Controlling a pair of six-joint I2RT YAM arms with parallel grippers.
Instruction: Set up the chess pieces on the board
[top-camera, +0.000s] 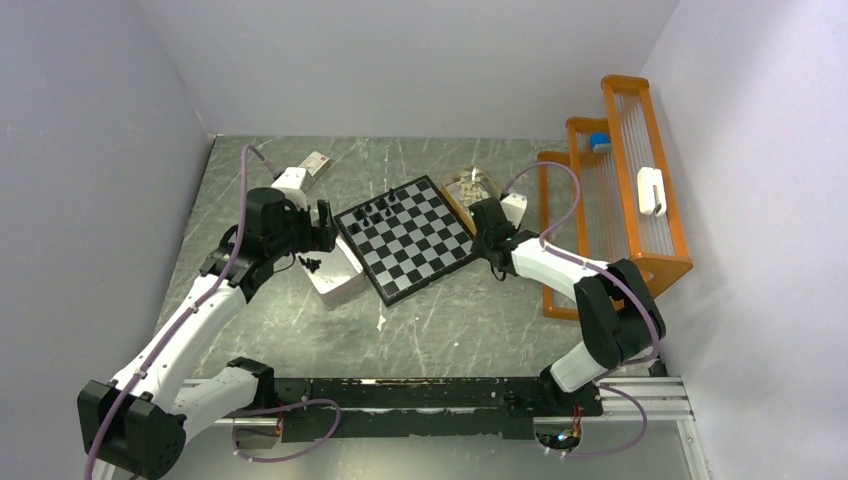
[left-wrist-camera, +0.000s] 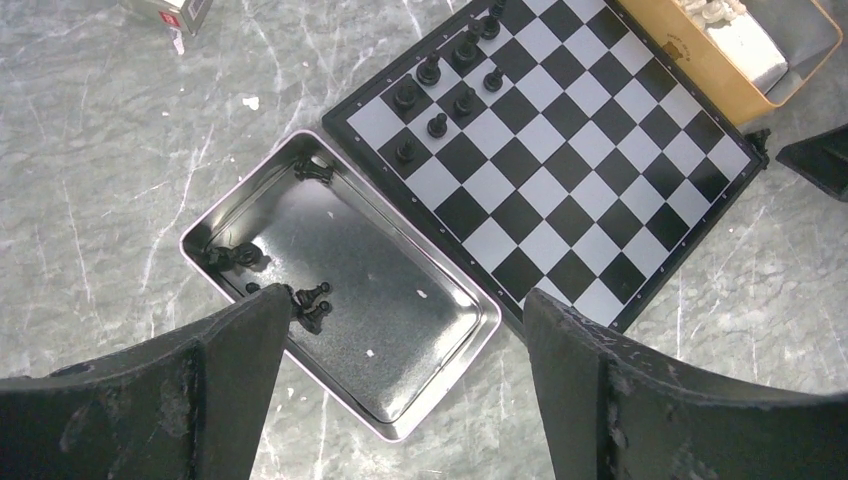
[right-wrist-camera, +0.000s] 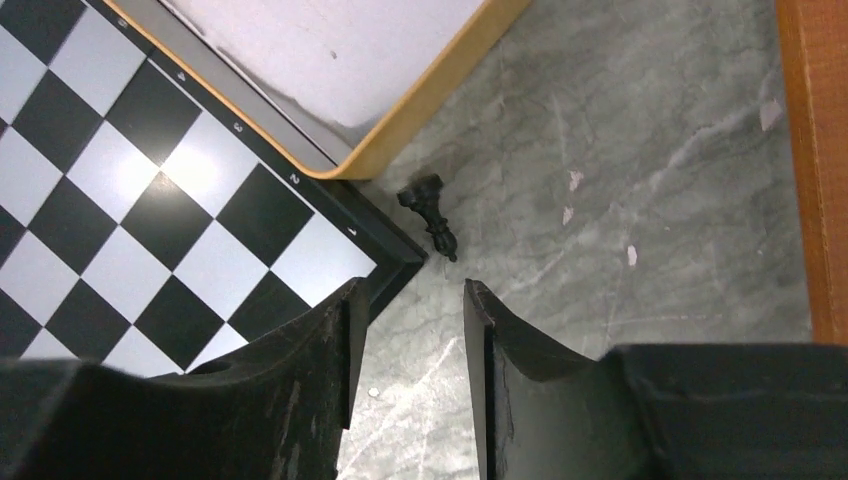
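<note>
The chessboard (left-wrist-camera: 578, 150) has several black pieces standing upright at its left end, among them a black pawn (left-wrist-camera: 437, 125). Several more black pieces (left-wrist-camera: 232, 257) lie in the metal tray (left-wrist-camera: 400, 300) beside the board. A single black piece (right-wrist-camera: 430, 215) lies on its side on the table, just off a board corner. My right gripper is short of that piece, its fingers apart and nothing between them. Above the tray and the near edge of the board, my left gripper stands wide open and empty.
A tan-rimmed box (left-wrist-camera: 765, 95) with white pieces (left-wrist-camera: 715, 10) butts against the far board side, close to the lying piece. A wooden rack (top-camera: 590, 220) stands at the right. A small carton (top-camera: 315, 163) sits at the back left. The front table is clear.
</note>
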